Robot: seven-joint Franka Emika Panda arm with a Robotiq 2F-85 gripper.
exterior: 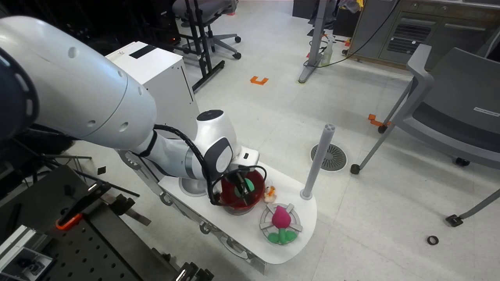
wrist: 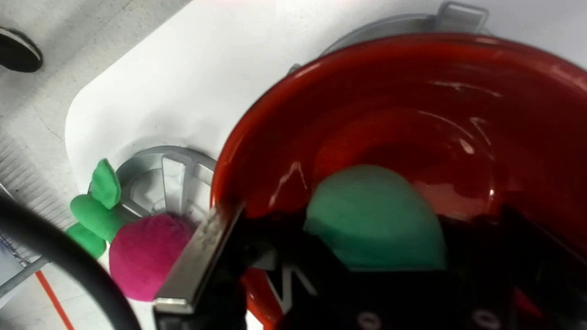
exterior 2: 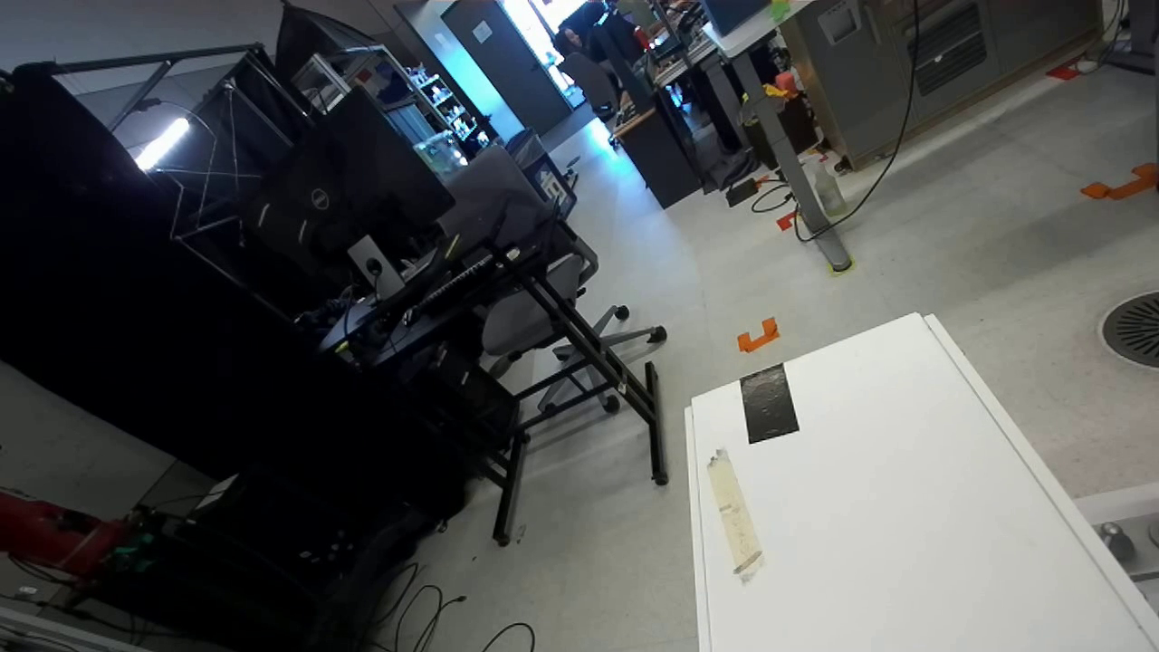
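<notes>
The red bowl (exterior: 257, 178) sits on the white cart top, and my gripper (exterior: 244, 192) reaches down into it. Inside the bowl is a rounded green object (wrist: 377, 214), its lower part hidden by the dark gripper body. In the wrist view the gripper's fingers (wrist: 201, 258) stand apart on either side of the green object, with the dark fingertips right against it. The fingers look open. Outside the bowl, a magenta plush (wrist: 147, 255) with green leaves lies on a grey burner ring (exterior: 265, 225).
A small orange and white toy (exterior: 270, 194) stands close beside the bowl. At the cart's far edge rises an upright grey post (exterior: 318, 161). A silver round basin (exterior: 190, 187) lies on the bowl's other side, partly behind the arm.
</notes>
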